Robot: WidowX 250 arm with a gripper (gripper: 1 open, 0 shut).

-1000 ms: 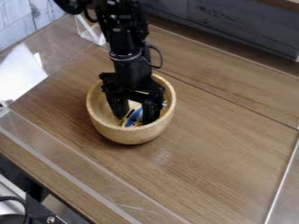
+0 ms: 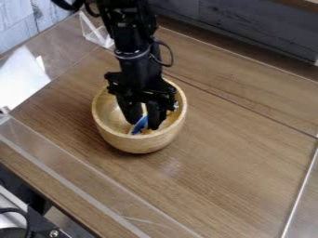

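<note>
The black gripper (image 2: 143,112) reaches down into a light wooden bowl (image 2: 112,129) in the middle left of the table. Its fingers sit low inside the bowl, around or beside a small blue object (image 2: 140,124) and some orange-tan material. Whether the fingers are closed on anything cannot be made out, as the gripper's body hides much of the bowl's contents.
The wooden table (image 2: 236,149) is clear to the right of the bowl. A white sheet (image 2: 18,76) lies at the left edge, and a grey panelled wall (image 2: 224,33) runs along the back.
The gripper has shifted very slightly inside the bowl over the last second; the bowl stays where it was.
</note>
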